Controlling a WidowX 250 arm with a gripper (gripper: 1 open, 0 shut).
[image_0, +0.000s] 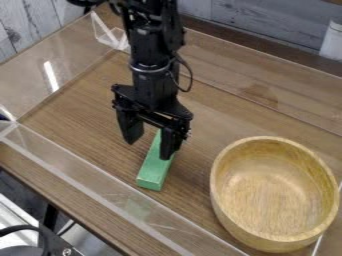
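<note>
My black gripper stands open over the wooden table, at the near end of the dark arm coming down from the top of the view. Its fingers straddle the upper part of a green bar, which lies lengthwise on the table just below it. Whether the fingers touch the bar cannot be told.
A large light wooden bowl stands at the lower right. A white cylinder is at the back right. Clear strips line the table's left and front edges. The table is bare behind the bowl.
</note>
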